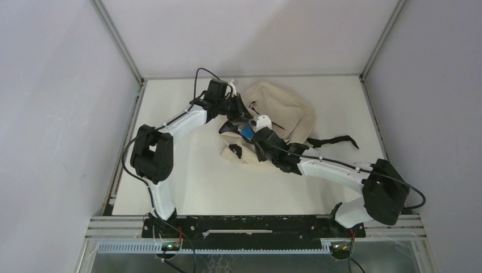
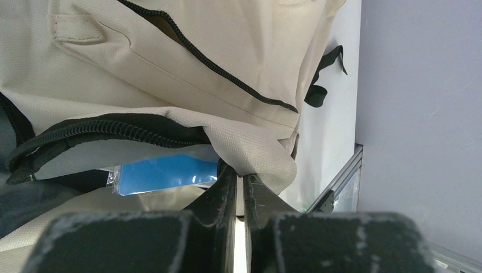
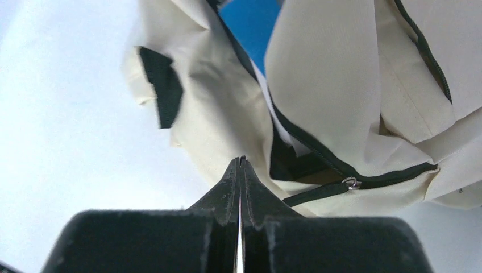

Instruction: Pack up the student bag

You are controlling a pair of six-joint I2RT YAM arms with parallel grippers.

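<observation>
The beige bag (image 1: pixel 287 111) lies crumpled toward the back of the table, its black-zippered mouth partly open. A flat blue item in clear film (image 2: pixel 165 173) shows inside that mouth in the left wrist view. My left gripper is closed over a fold of the bag's rim, fabric at its tips. In the right wrist view, my right gripper is shut with nothing between its fingers, in front of the bag's lower edge. The zipper's metal pull (image 3: pixel 351 183) sits right of those fingers, outside them.
A black strap (image 1: pixel 335 141) trails right from the bag. Another black strap patch (image 3: pixel 165 85) lies on the bag's left part. The white table is clear at the front and left; grey walls stand on both sides.
</observation>
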